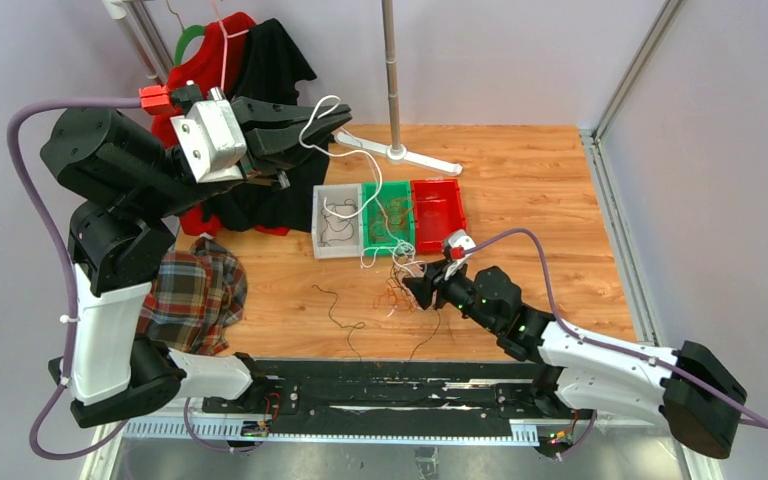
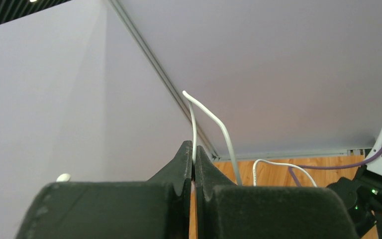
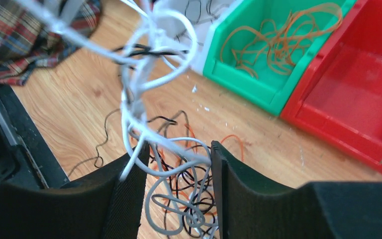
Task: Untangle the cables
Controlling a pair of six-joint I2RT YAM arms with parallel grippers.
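Observation:
High on the left, my left gripper (image 1: 346, 114) is shut on a white cable (image 2: 223, 128), which loops above its fingertips and hangs toward the tangle. Lower down, my right gripper has its fingers apart. White loops (image 3: 159, 142) pass in front of and between those fingers, with black strands wound round them higher up. Beneath them is a knot of black cables (image 3: 199, 201), mixed with orange cable (image 3: 237, 138). A loose black cable (image 1: 334, 311) trails over the table to the left of the tangle. Whether any strand is gripped on the right is unclear.
Behind the tangle stand three bins: a clear one (image 1: 317, 222) with dark cables, a green one (image 3: 248, 92) with orange cables, and an empty red one (image 3: 345, 107). Plaid cloth (image 1: 196, 300) lies at left. Table (image 1: 530, 200) to the right is bare.

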